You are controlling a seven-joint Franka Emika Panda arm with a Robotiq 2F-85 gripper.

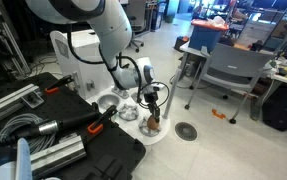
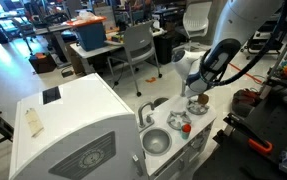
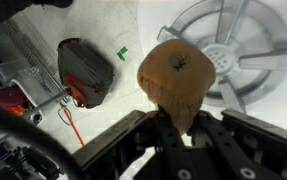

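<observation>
In the wrist view a brown, sponge-like piece (image 3: 175, 75) with a dark mark on its face sticks out from my gripper, whose fingers are shut on it. Behind the piece lies a round stove burner with grey grate arms (image 3: 255, 61). From the first exterior view, the brown piece (image 1: 153, 124) is low over the white counter's (image 1: 161, 137) burner end, under my gripper (image 1: 150, 114). The second exterior view also shows the brown piece (image 2: 203, 99); whether it touches the burner is unclear.
A round sink (image 2: 156, 142) with a faucet (image 2: 137, 160) lies along the same counter. A small red object (image 2: 186, 128) sits near the middle burner. On the floor in the wrist view lies a dark grey and red bag-like item (image 3: 85, 72). Chairs and a table stand beyond.
</observation>
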